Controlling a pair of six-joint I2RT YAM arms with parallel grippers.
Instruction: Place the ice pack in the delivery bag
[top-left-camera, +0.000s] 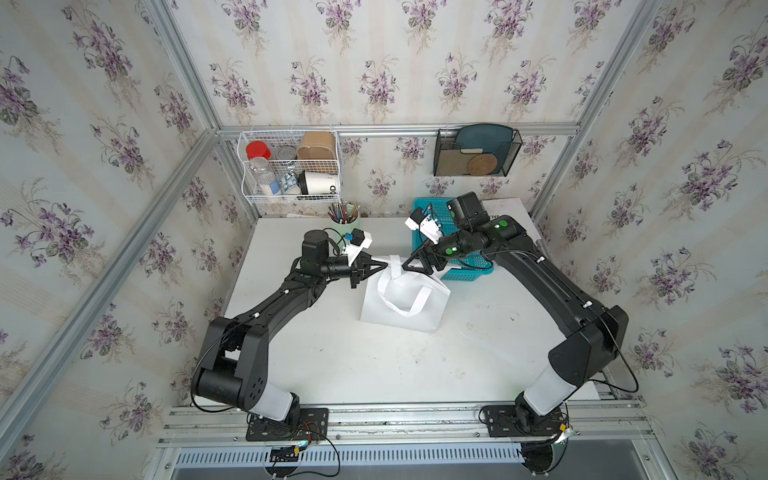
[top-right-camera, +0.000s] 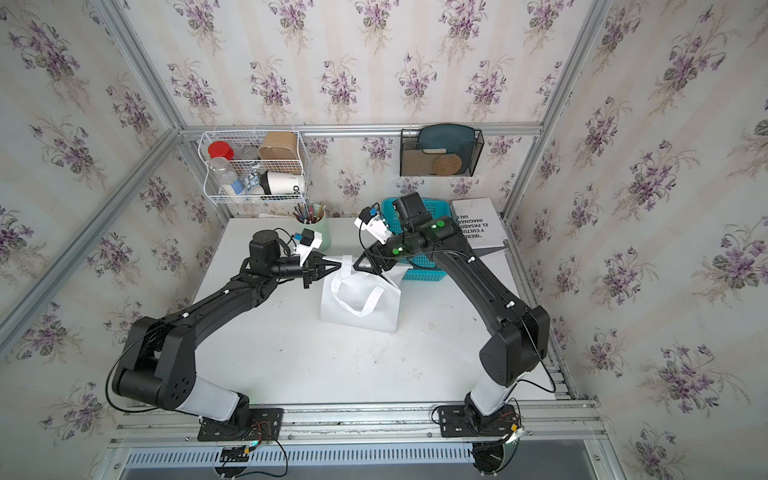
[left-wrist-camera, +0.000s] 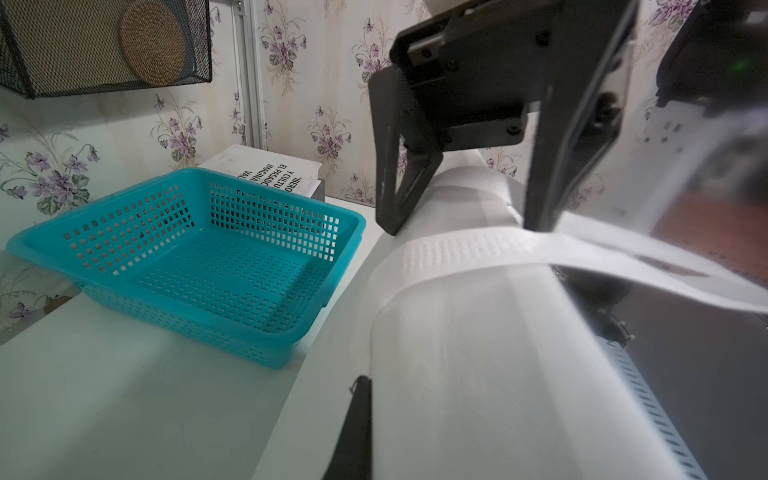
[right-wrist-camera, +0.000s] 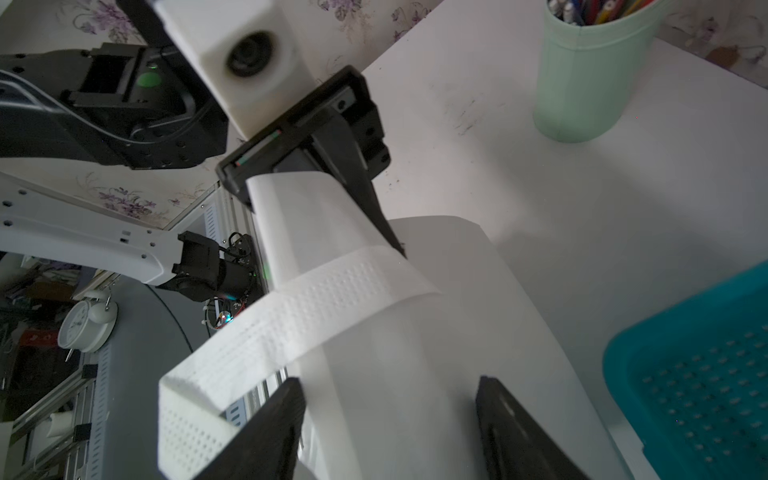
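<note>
The white delivery bag (top-left-camera: 404, 316) stands on the table, its straps looping at the mouth. My left gripper (top-left-camera: 385, 265) is shut at the left end of its top flap; one finger (left-wrist-camera: 357, 436) shows along the flap's edge, the other hidden by the white material. My right gripper (top-left-camera: 417, 268) stands open over the right end of the rim. In the left wrist view its fingers (left-wrist-camera: 552, 160) are apart, with the flap and a strap (left-wrist-camera: 488, 248) between and just beneath them. No ice pack can be made out; the bag's inside is hidden.
A teal basket (left-wrist-camera: 188, 308), empty in the left wrist view, sits behind and right of the bag. A green pen cup (right-wrist-camera: 588, 80) stands at the back. The front of the table is clear. A wire shelf (top-left-camera: 289, 168) and mesh holder (top-left-camera: 477, 152) hang on the wall.
</note>
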